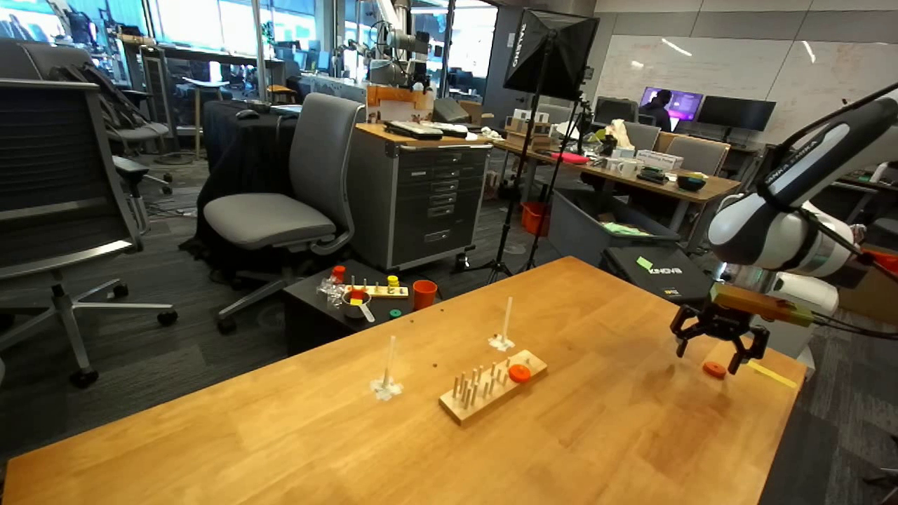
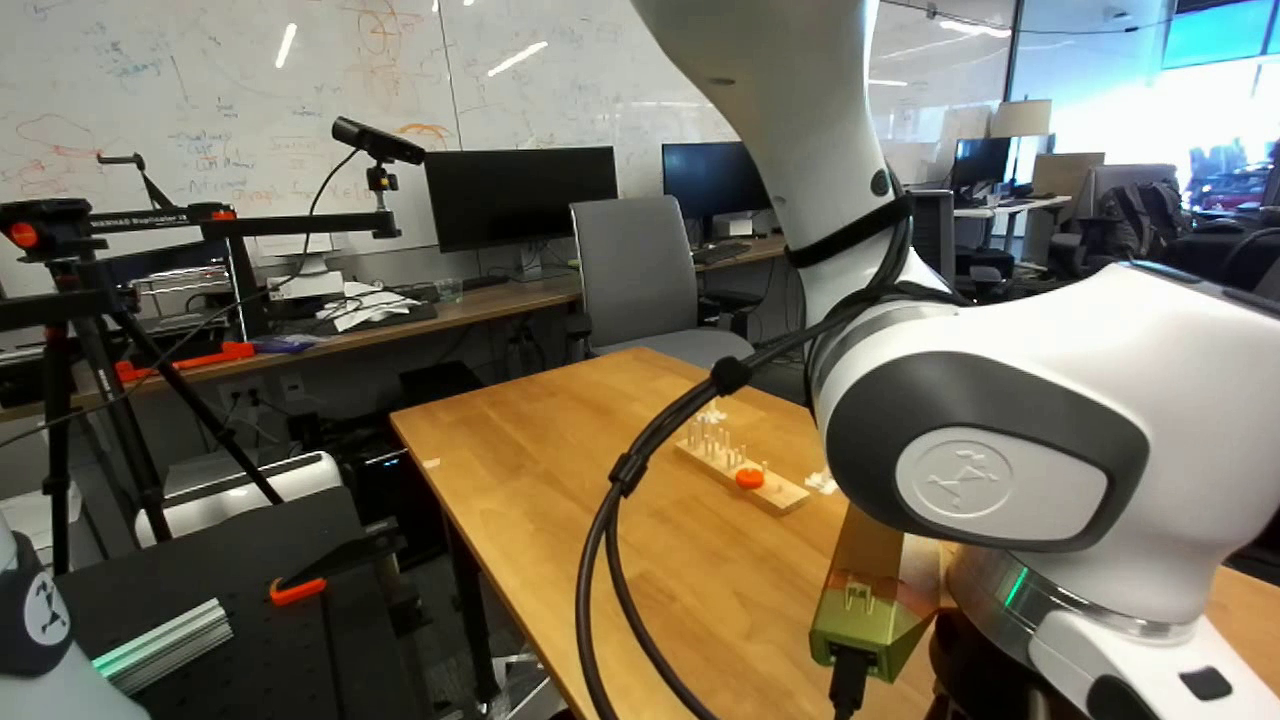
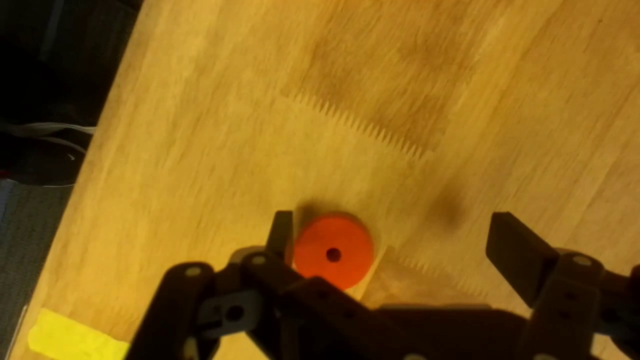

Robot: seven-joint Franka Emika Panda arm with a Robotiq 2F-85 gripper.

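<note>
An orange disc point(image 3: 333, 252) with a hole in its middle lies flat on the wooden table. In the wrist view it sits close to the left finger point(image 3: 280, 237) of my gripper, far from the right one. The gripper point(image 1: 705, 358) stands open above the table, its fingers spread wide and nothing held. From exterior view 1, the loose disc point(image 1: 714, 369) shows below and between the fingertips. A second orange disc point(image 1: 519, 373) rests at one end of a wooden peg board point(image 1: 471, 405). The arm hides my fingers in exterior view 2.
Two thin upright pegs, a nearer one point(image 1: 389, 362) and a farther one point(image 1: 506, 320), are fixed to the table beside the board. Yellow tape point(image 3: 75, 336) marks the table near its edge. The table's front left is bare.
</note>
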